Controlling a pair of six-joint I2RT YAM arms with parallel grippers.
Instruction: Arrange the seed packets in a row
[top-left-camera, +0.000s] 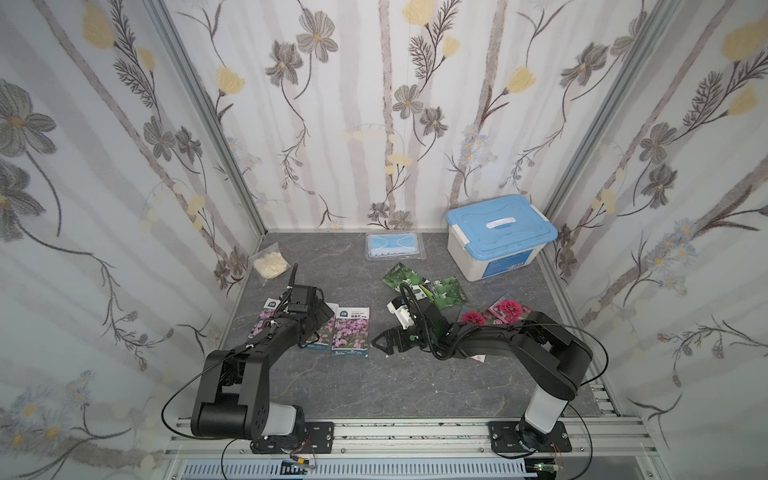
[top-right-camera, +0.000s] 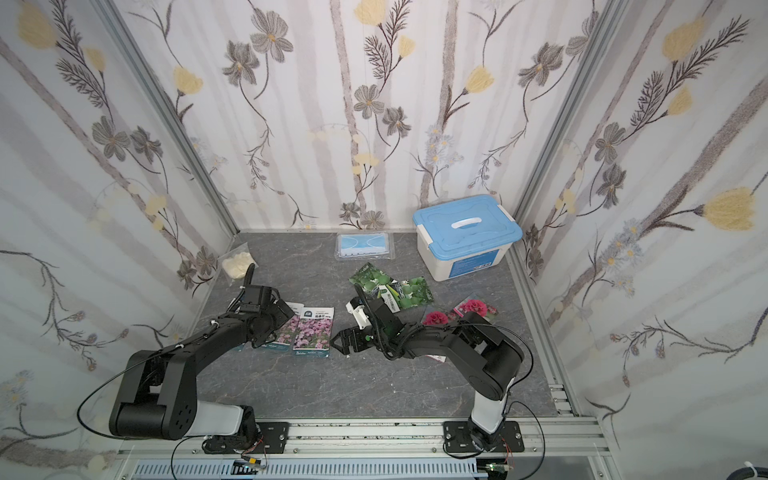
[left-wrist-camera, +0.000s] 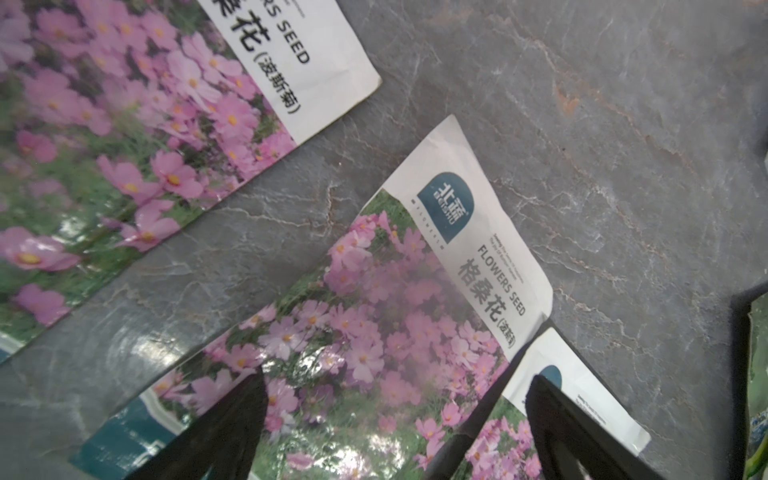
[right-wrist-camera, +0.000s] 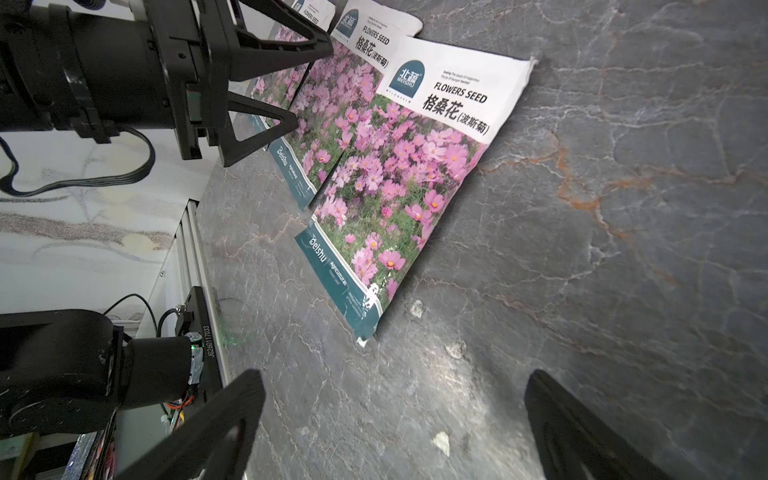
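Three pink-flower seed packets lie on the left of the grey table. The rightmost packet (top-left-camera: 350, 332) is in full view and nearly upright in the top left view. The middle packet (left-wrist-camera: 384, 320) lies below my open left gripper, whose fingers (left-wrist-camera: 212, 436) spread over it. Beside it, the third packet (left-wrist-camera: 516, 436) shows only in part, with a dark gap between the two. My right gripper is open over bare table, to the right of the rightmost packet. Green packets (top-left-camera: 446, 291) and red-flower packets (top-left-camera: 509, 310) lie farther right, partly hidden by the right arm.
A blue-lidded box (top-left-camera: 500, 240) stands at the back right. A clear case with blue contents (top-left-camera: 393, 245) lies at the back middle, and a bag of pale material (top-left-camera: 270, 265) at the back left. Bare table fills the front middle.
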